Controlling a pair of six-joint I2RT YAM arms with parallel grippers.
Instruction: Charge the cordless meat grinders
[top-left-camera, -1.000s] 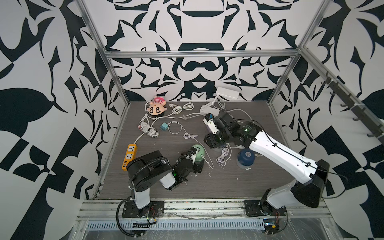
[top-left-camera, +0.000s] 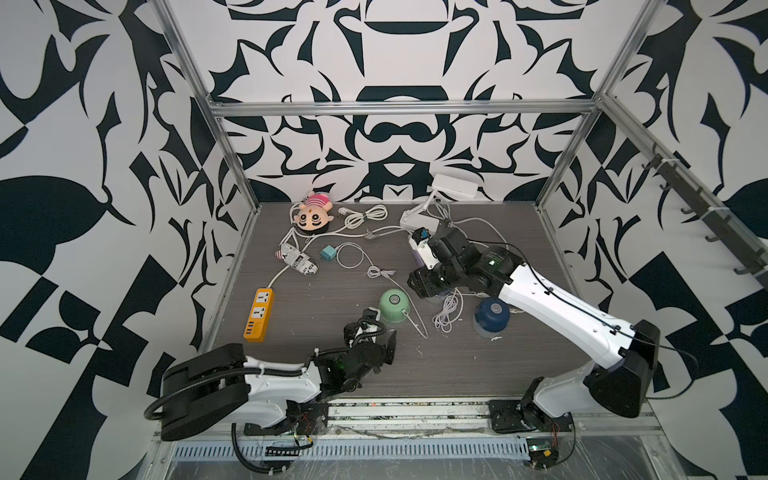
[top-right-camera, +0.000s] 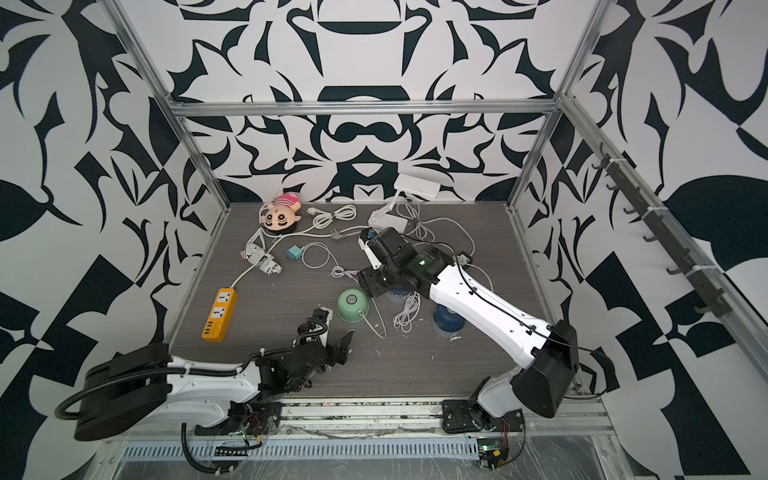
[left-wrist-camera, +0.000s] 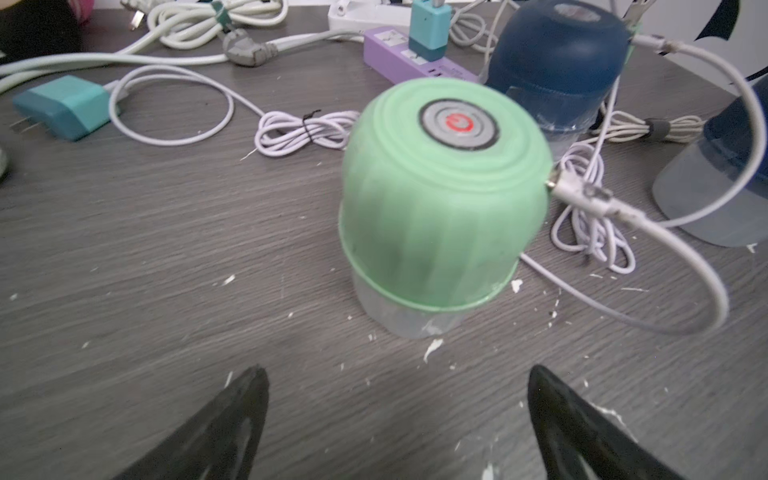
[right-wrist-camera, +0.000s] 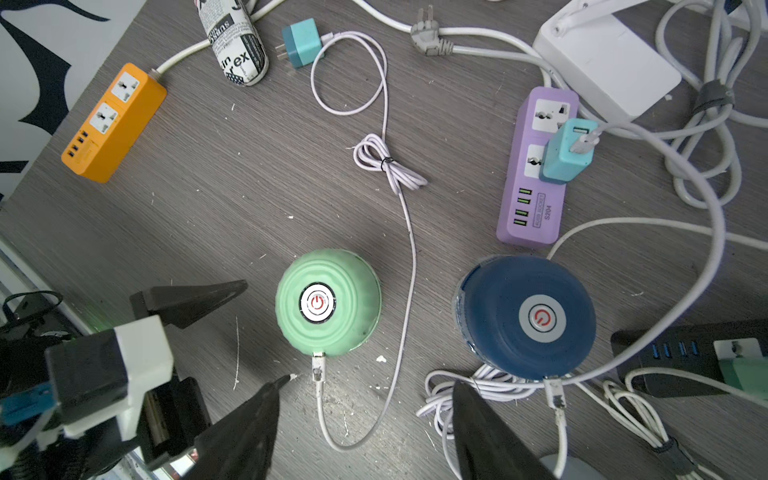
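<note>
A green grinder (left-wrist-camera: 448, 192) stands upright, a white cable plug (left-wrist-camera: 588, 197) in its side. Its cable leads through a tied bundle (right-wrist-camera: 388, 164) to a teal adapter (right-wrist-camera: 304, 41), lying on the table with bare prongs. My left gripper is open just in front of the green grinder, apart from it and empty. Above the table, my right gripper is also open and empty. A blue grinder (right-wrist-camera: 524, 316) has a white plug (right-wrist-camera: 555, 393) in its side. Another blue grinder (top-left-camera: 492, 315) stands to the right.
A purple power strip (right-wrist-camera: 529, 192) holds another teal adapter (right-wrist-camera: 569, 152). An orange strip (right-wrist-camera: 116, 120) lies at the left, a black one (right-wrist-camera: 692, 352) at the right. A doll (top-left-camera: 313, 214) and a printed pouch (top-left-camera: 298, 260) lie back left. Bare table lies left of the green grinder.
My left gripper has drawn back from the green grinder, up and toward the front left, and its arm has swung left. The right arm has barely moved. The green grinder stays in place.
</note>
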